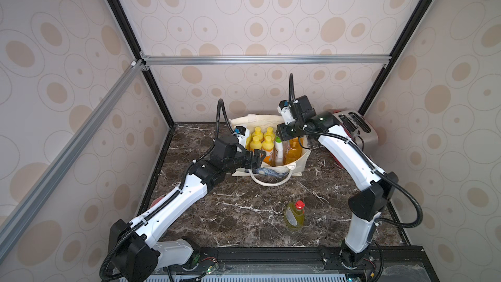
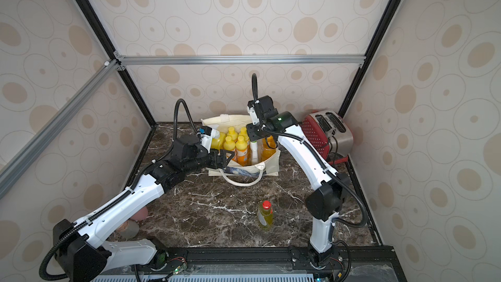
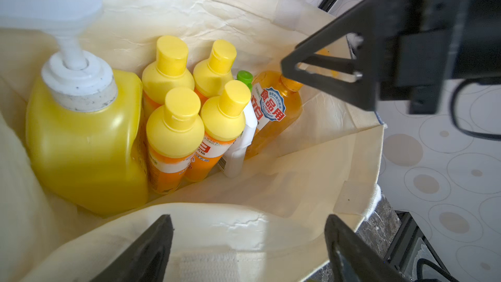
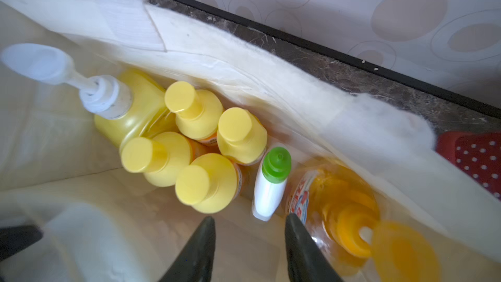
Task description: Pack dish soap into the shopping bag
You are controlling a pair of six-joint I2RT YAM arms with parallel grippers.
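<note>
The cream shopping bag (image 1: 299,170) stands upright on the counter. Inside are a yellow pump bottle (image 3: 86,141), several yellow-capped bottles (image 3: 180,125), a white bottle with green cap (image 4: 271,185) and an amber bottle (image 3: 271,109) leaning in the right end. Outside, a greenish-yellow dish soap bottle with red cap (image 1: 294,216) stands alone near the front. My left gripper is open at the bag's near rim, with near-wall fabric visible between its fingers. Over the bag's right part, my right gripper is part open, its fingers apart and empty.
A red and silver toaster (image 2: 334,128) stands right of the bag, close to my right arm. The bag's front handle (image 1: 269,183) hangs forward over the counter. Bare marble counter (image 1: 234,219) lies in front.
</note>
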